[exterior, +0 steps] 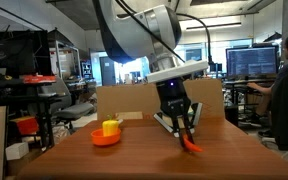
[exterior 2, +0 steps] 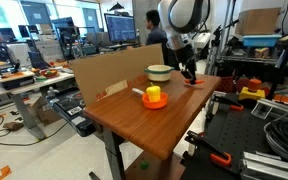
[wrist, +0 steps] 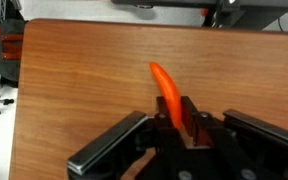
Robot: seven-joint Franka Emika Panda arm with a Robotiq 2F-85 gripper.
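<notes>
A long, thin orange object (wrist: 162, 82) with a rounded tip sticks out from between the fingers of my gripper, which is shut on it. In exterior view 1, my gripper (exterior: 187, 136) points down low over the right part of the wooden table (exterior: 134, 160), the orange object (exterior: 192, 145) at its tips. Whether the object touches the tabletop is unclear. Exterior view 2 has my gripper (exterior 2: 190, 80) near the table's far end.
An orange bowl (exterior: 105, 139) with a yellow item (exterior: 110, 127) in it stands left on the table. A pale pot (exterior 2: 159, 73) stands by the cardboard panel (exterior 2: 109, 72), mostly hidden behind my arm in exterior view 1. The tabletop's front is clear.
</notes>
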